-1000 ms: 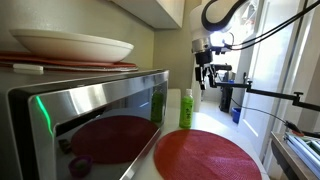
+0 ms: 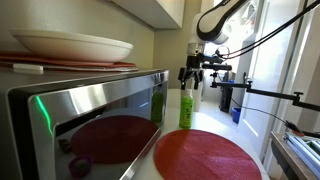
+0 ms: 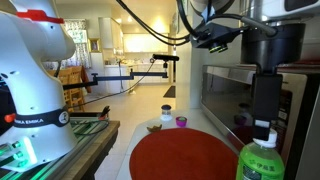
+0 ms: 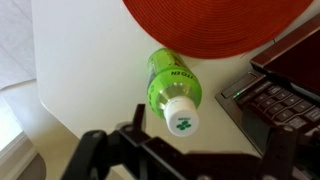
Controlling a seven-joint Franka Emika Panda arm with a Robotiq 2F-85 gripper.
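Note:
A green bottle with a white cap [image 2: 187, 110] stands upright on the white counter beside the red round mat [image 2: 205, 157]. In exterior view 1 my gripper [image 2: 191, 78] points down above the bottle, open and clear of it. From the wrist, I look down on the white cap [image 4: 181, 118], which lies ahead of the space between the two dark fingers. Nothing is held. Exterior view 2 has the bottle [image 3: 260, 160] close at the lower right, partly covered at its top by a dark finger [image 3: 266, 97].
The silver microwave [image 2: 95, 95] stands beside the mat, its keypad [image 4: 275, 105] close to the bottle. A white bowl [image 2: 72, 45] rests on top. Two small jars [image 3: 181, 122] stand beyond the mat, which is bare.
My gripper has moved left and slightly down in exterior view 1, from right of the bottle to above it. The bottle and mat have stayed put.

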